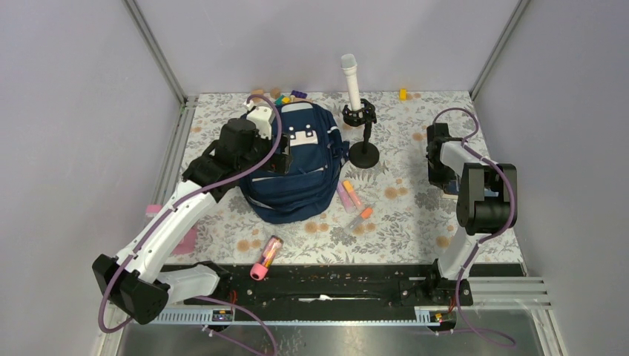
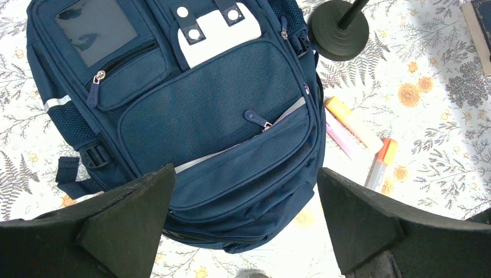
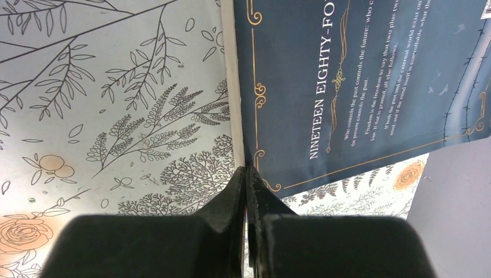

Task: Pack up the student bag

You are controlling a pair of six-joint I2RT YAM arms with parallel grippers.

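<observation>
A navy backpack [image 1: 297, 193] [image 2: 214, 104] lies in the middle-left of the table. My left gripper [image 1: 278, 156] hangs over it, open and empty. My right gripper [image 1: 438, 178] is shut at the corner of a dark blue "Nineteen Eighty-Four" book [image 3: 359, 81], its tips at the page edge with nothing visible between them. Pink, yellow and orange markers [image 2: 341, 133] lie right of the bag. A pink-capped clear container [image 1: 267, 258] lies at the front edge.
A black stand with a white tube [image 1: 364, 154] stands right of the bag. Small coloured items [image 1: 299, 95] and a yellow block [image 1: 403, 94] sit along the back edge. A pink object [image 1: 185, 239] is at the left, partly hidden. The middle right table is fairly clear.
</observation>
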